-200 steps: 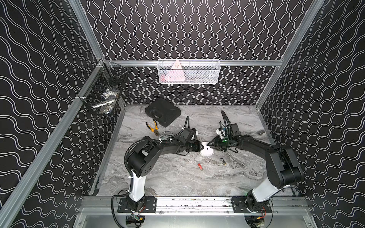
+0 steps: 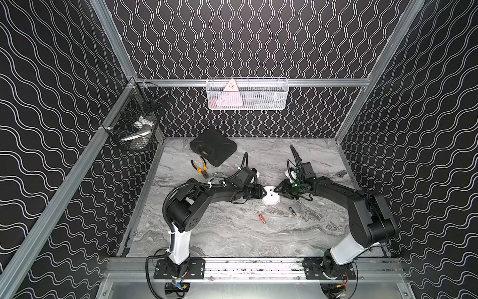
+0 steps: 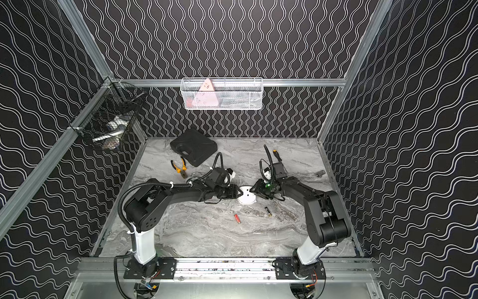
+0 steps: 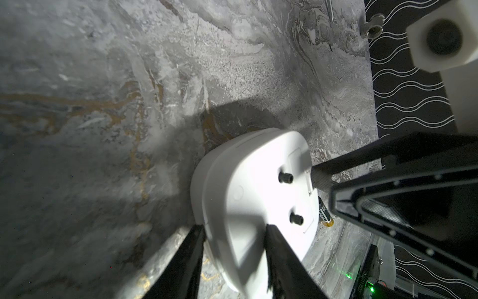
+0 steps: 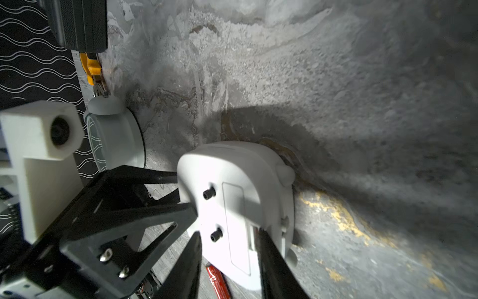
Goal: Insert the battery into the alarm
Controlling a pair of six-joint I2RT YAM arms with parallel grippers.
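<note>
The white alarm is in the middle of the table, its face with two black posts showing in both wrist views. My left gripper is shut on its near-left edge. On the other side, my right gripper is part open, with the alarm's edge between or just behind its fingers; whether they touch it I cannot tell. A red battery lies on the table in front of the alarm. To its right lies a black battery with a gold end.
Orange-handled pliers and a black case lie at the back left. A screwdriver is behind the right arm, and a small metal part sits far right. The front of the table is clear apart from the batteries.
The right gripper has shifted slightly to the right at the alarm, and more of the alarm's face shows. The left arm, the alarm and both batteries stay where they were.
</note>
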